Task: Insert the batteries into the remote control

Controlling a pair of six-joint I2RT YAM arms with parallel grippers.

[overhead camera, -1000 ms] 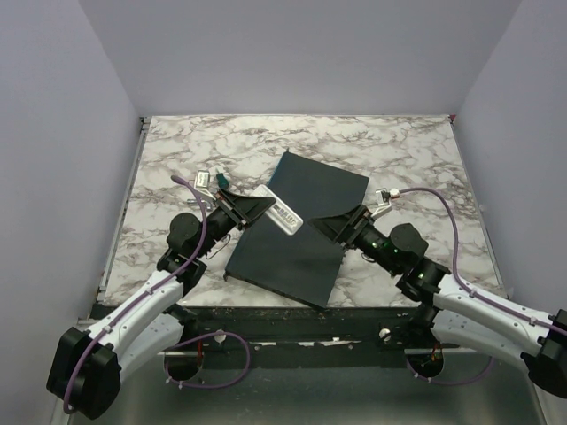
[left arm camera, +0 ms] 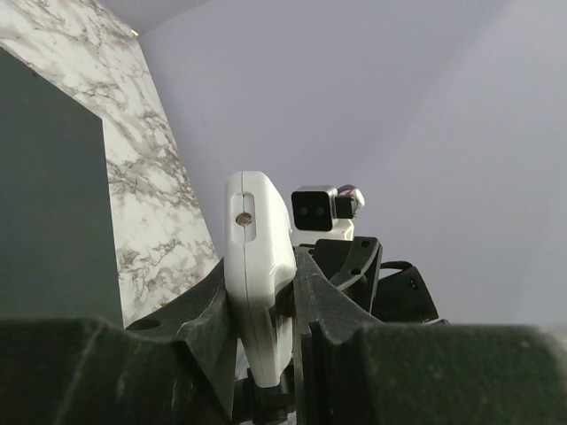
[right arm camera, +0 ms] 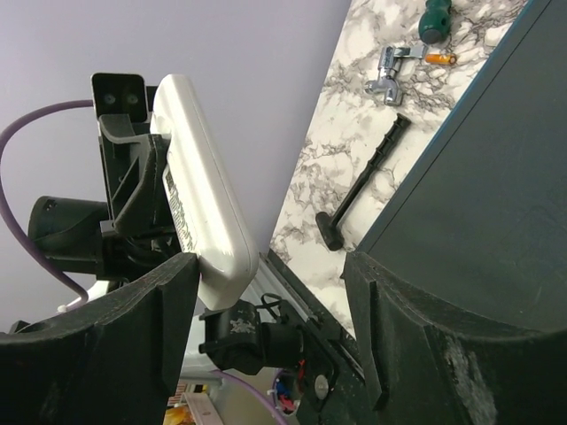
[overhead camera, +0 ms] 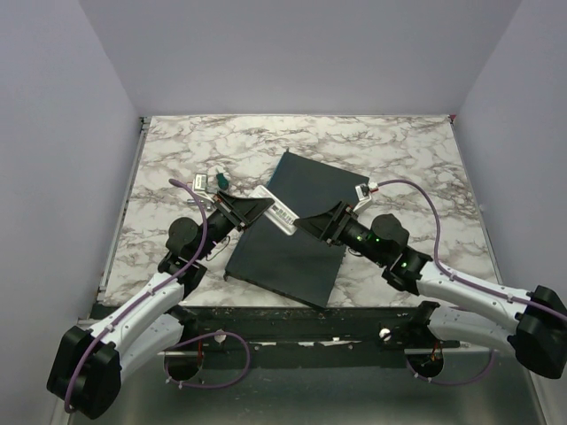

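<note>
My left gripper (overhead camera: pixel 259 204) is shut on the white remote control (overhead camera: pixel 281 215), held above the dark board (overhead camera: pixel 292 266). In the left wrist view the remote (left arm camera: pixel 257 266) stands end-on between dark fingers. My right gripper (overhead camera: pixel 314 226) is part open at the remote's free end. In the right wrist view the remote's rounded end (right arm camera: pixel 226 274) sits by the left finger (right arm camera: pixel 146 345), with a wide gap to the other finger. I cannot tell if they touch. No batteries are clearly identifiable.
A green screwdriver (right arm camera: pixel 435 22), a metal tool (right arm camera: pixel 387 84) and a black hammer (right arm camera: pixel 361 181) lie on the marble table left of the board. Grey walls enclose the table's sides and back. The back right of the table is clear.
Over the last second my right gripper has moved left to the end of the remote. The left gripper and remote have barely moved.
</note>
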